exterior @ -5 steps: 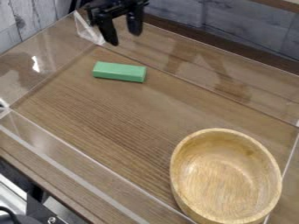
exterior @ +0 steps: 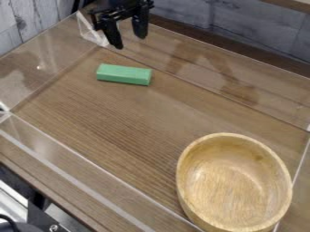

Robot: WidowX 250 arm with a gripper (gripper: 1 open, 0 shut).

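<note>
My black gripper [exterior: 125, 33] is at the top of the view, pointing down above the back left of the wooden surface, its two fingers apart. Behind it is a pale, whitish thing [exterior: 94, 29], partly hidden; I cannot tell what it is. A green block [exterior: 123, 74] lies flat a little below the gripper, apart from it.
A large round wooden bowl [exterior: 231, 140] fills the lower right. The middle and back right of the wooden table are clear. A wall edge runs along the back, and the surface ends at the lower left.
The gripper has shifted slightly about the back left, near the pale thing. The green block and the bowl have stayed in place.
</note>
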